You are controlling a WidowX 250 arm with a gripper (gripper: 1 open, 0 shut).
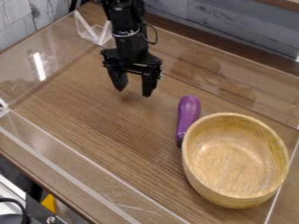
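Observation:
The black robot arm reaches down from the top of the view, its gripper [133, 82] open over the wooden table, with nothing seen between its fingers. To its lower right a purple eggplant [188, 118] lies lengthwise on the table, just left of a large tan bowl [233, 156], which looks empty.
The wooden table [93, 131] is clear on the left and centre, and at the back right. A panelled wall stands behind. At the bottom left edge are a black cable and a small yellow object [48, 201] beside the table.

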